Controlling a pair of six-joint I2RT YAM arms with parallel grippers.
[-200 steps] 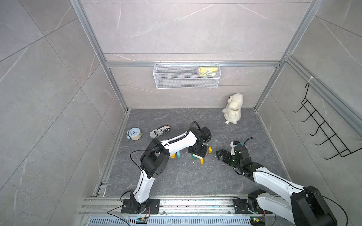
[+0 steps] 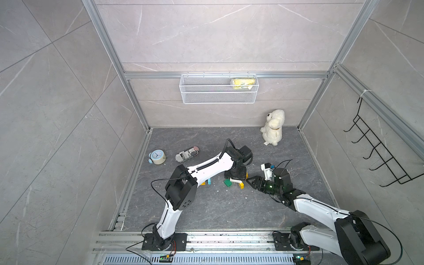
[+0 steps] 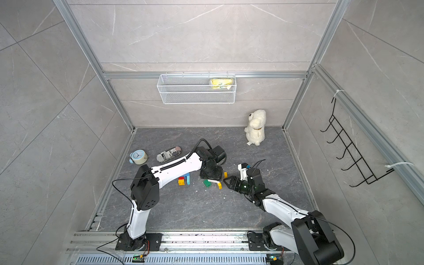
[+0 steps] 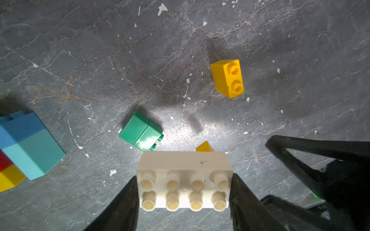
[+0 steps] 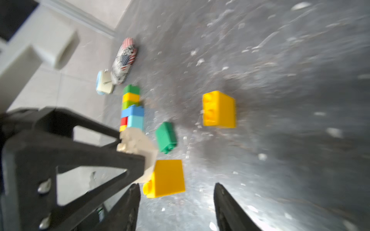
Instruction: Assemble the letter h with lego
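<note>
My left gripper is shut on a white brick, studs facing its wrist camera. Beyond that brick a yellow brick shows, seemingly against it in the right wrist view; whether the two are joined I cannot tell. My right gripper stands open and empty, just right of the left one. A second yellow brick and a green brick lie loose on the dark floor. Further left is a joined stack of coloured bricks, showing green, yellow, blue and red.
Both grippers are close together, with the left gripper's black fingers crossing the right wrist view. A clock, a patterned case and a plush dog stand further back. The front floor is clear.
My left gripper has shifted slightly right and back with the white brick, and the yellow brick beside it has moved the same way. The right gripper has come left, towards it.
</note>
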